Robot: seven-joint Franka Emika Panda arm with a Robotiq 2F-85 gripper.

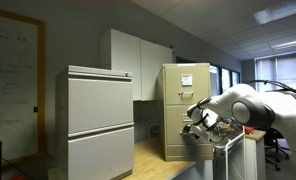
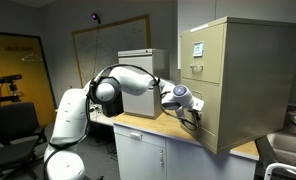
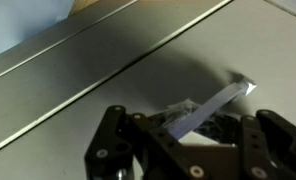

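A tan filing cabinet [image 1: 189,83] stands at the right end of the wooden counter, with drawer handles on its front and a white paper label on the upper drawer. My gripper [image 1: 191,130] is close against one of the lower drawers, pointing at its face. In the wrist view a pale metal drawer handle [image 3: 213,103] runs slantwise up from the dark fingers [image 3: 178,108]. The fingers look shut around the handle's lower end or just beside it; the overlap hides which. Drawer seams show above, and the drawers look closed.
A grey two-drawer cabinet [image 1: 100,125] stands left on the counter [image 1: 153,160]. White wall cupboards [image 1: 135,65] hang behind. Bare counter lies between the two cabinets. A metal rail [image 2: 286,172] is close on the right.
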